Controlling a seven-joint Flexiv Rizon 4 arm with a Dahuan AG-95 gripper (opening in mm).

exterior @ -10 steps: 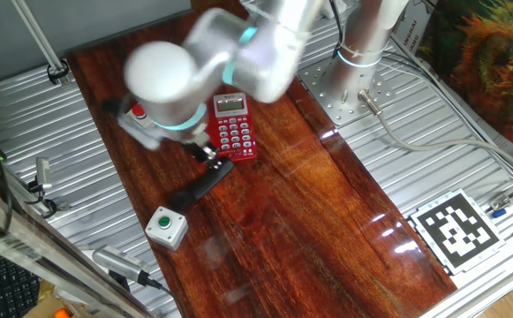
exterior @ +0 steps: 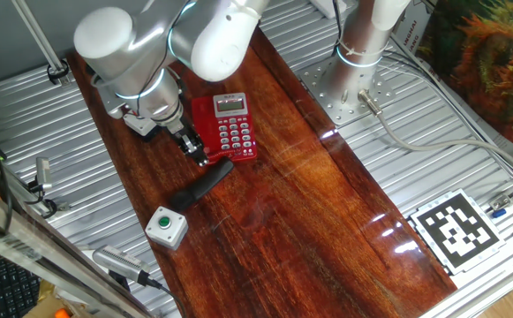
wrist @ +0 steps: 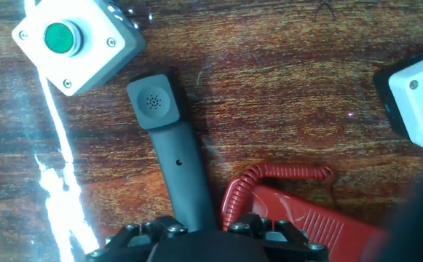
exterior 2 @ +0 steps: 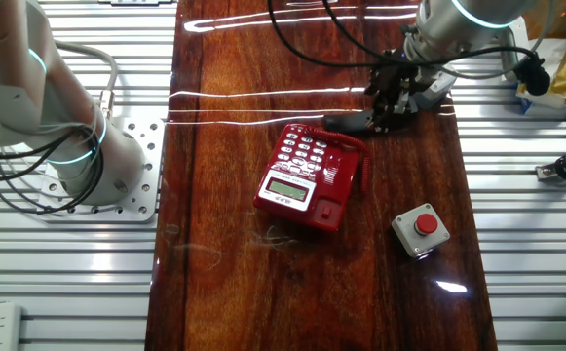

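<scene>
A dark grey telephone handset (wrist: 178, 164) lies on the wooden table, running from beside the green-button box toward the red phone (exterior: 230, 128). Its round-holed end piece faces up in the wrist view. My gripper hovers over the handset's other end, close to the phone's edge. Its fingers (wrist: 160, 229) stand apart, open, and the handset does not appear gripped. A red coiled cord (wrist: 247, 185) curls on the phone's side, near the right finger. The handset's near end is hidden beneath the gripper.
A white box with a green button (exterior: 166, 227) stands at the handset's far end. Another box, with a red button (exterior 2: 422, 230), sits beside the phone. Open wooden table (exterior: 282, 230) stretches away from the phone. My arm's base (exterior: 353, 84) stands on the metal surface.
The arm has swung left in exterior view 1, and my gripper has shifted slightly left from the handset's end. The red-button box is now mostly covered by the arm. Handset and phone have stayed put.
</scene>
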